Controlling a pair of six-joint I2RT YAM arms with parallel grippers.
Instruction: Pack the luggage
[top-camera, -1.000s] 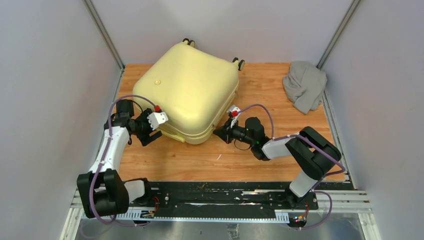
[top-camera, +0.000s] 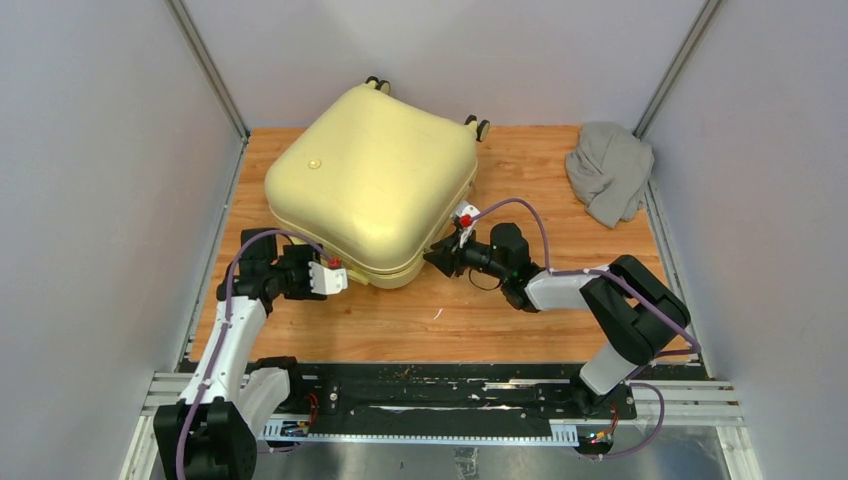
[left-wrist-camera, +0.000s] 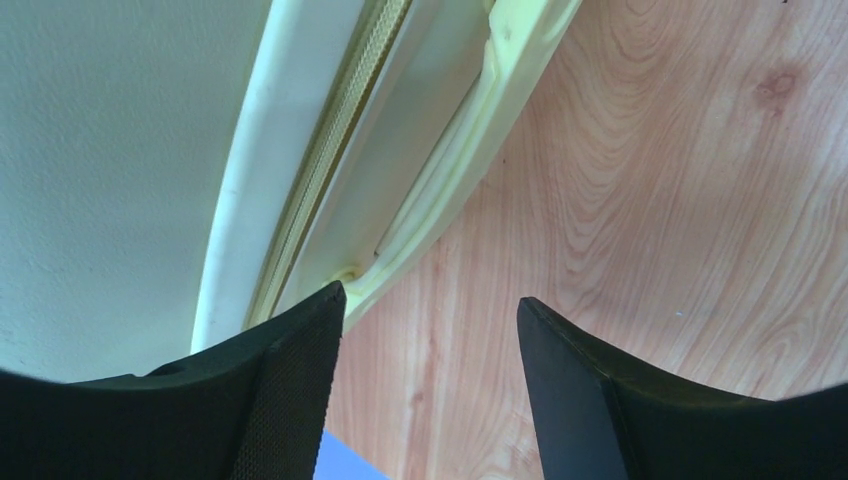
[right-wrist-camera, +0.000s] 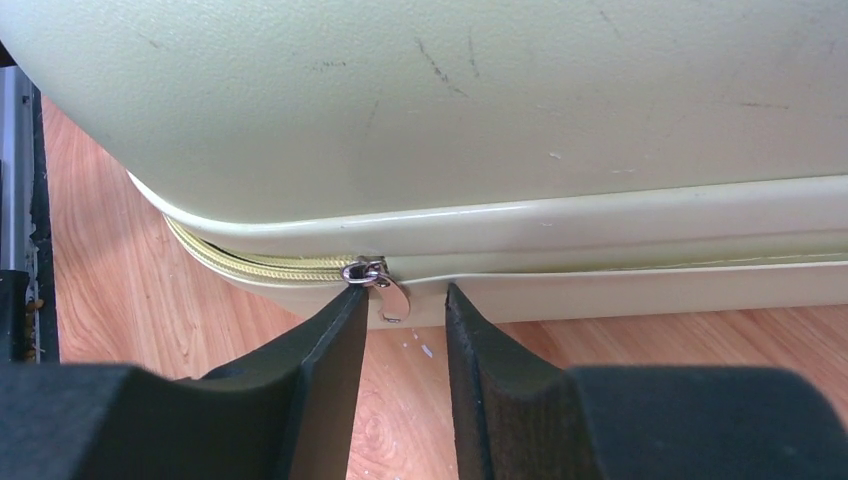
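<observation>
A closed yellow suitcase (top-camera: 375, 175) lies flat and askew on the wooden floor. At its right front side a metal zipper pull (right-wrist-camera: 393, 300) hangs from the zipper track (right-wrist-camera: 270, 268). My right gripper is part open there, its fingertips just at the pull, which sits near the left finger (right-wrist-camera: 335, 350); whether they touch I cannot tell. My left gripper is part open at the suitcase's left front. The pale yellow handle (left-wrist-camera: 450, 185) runs just beyond its left finger (left-wrist-camera: 305, 360), and only floor shows between the fingers.
A grey cloth (top-camera: 608, 170) lies at the right back of the floor. The wooden floor (top-camera: 480, 335) is clear in front of the suitcase and to its right. Grey walls close in on both sides and at the back.
My left gripper has turned and shifted forward and right along the suitcase's front. The right one came in slightly closer to the side. The suitcase stays put.
</observation>
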